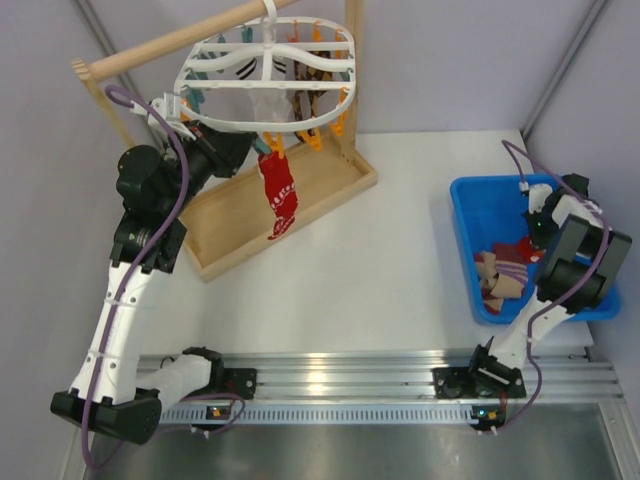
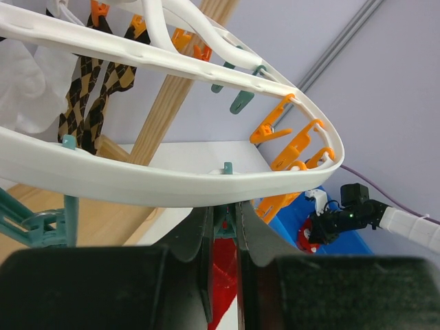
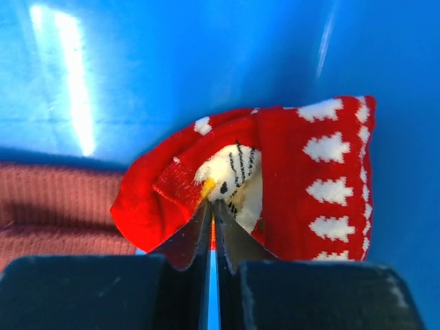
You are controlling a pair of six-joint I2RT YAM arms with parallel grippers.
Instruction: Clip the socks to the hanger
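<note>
In the right wrist view a red sock (image 3: 309,179) with white marks and a white, black and yellow figure lies in the blue bin (image 3: 185,55). My right gripper is shut on the sock, its face pinched into folds at the fingertips. My left gripper is shut on a teal clip (image 2: 225,221) under the front rim of the white hanger (image 2: 172,185). From the rim, beside that gripper, hangs another red sock (image 1: 279,190). Several orange clips (image 2: 294,148) line the hanger's right side, and some carry no sock.
Striped maroon socks (image 1: 508,262) and a beige one lie left of the right gripper in the bin. Patterned dark socks (image 2: 93,96) and a white sock (image 2: 31,82) hang at the hanger's back. The white table (image 1: 390,240) between stand and bin is bare.
</note>
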